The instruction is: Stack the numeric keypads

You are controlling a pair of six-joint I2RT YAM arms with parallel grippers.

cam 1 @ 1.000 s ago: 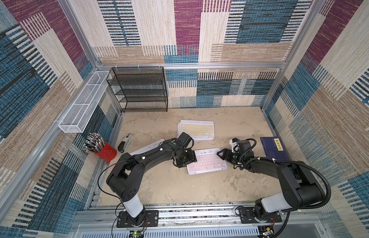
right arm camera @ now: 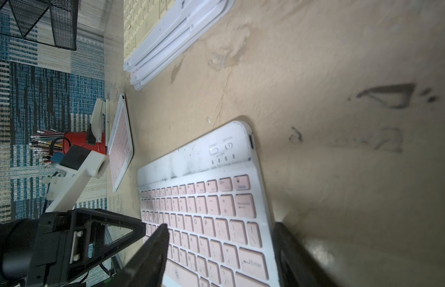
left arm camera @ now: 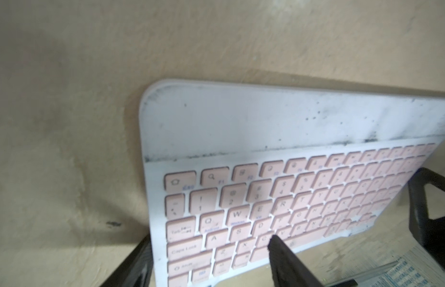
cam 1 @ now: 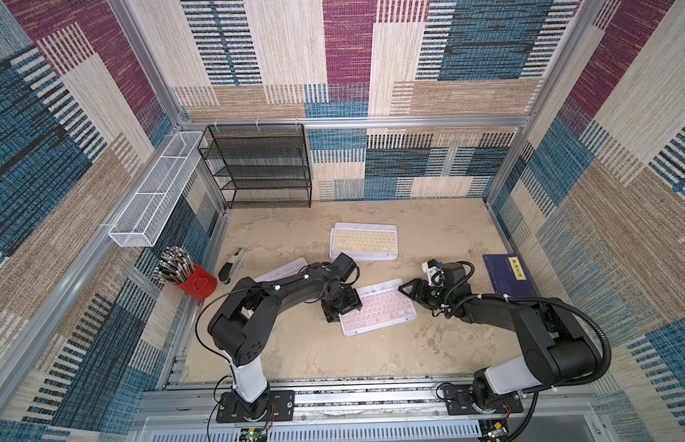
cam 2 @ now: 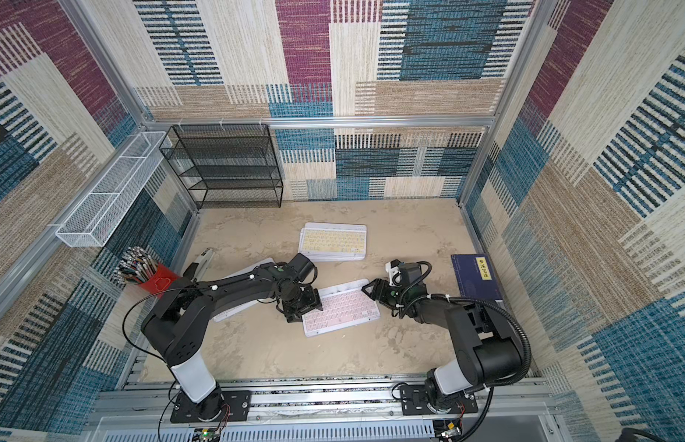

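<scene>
A pink-keyed white keyboard [cam 1: 379,308] lies front centre between my grippers. My left gripper is part open over its left short edge, one finger outside it, the other over the keys. My right gripper is likewise part open astride the right short edge. Whether either touches it I cannot tell. Behind lies a stack of keyboards [cam 1: 364,239], yellow keys on top. Another pink-keyed keyboard [right arm camera: 120,143] lies at the left, partly hidden by my left arm in the top views.
A red pencil cup [cam 1: 198,283] and a stapler [cam 1: 230,265] stand at the left, a blue book [cam 1: 504,276] at the right. A black mesh rack [cam 1: 257,165] is at the back. The back right of the table is clear.
Over the last second the front keyboard has shifted toward the front left and tilted slightly, both grippers moving with it. Since about a second ago the left arm has moved slightly.
</scene>
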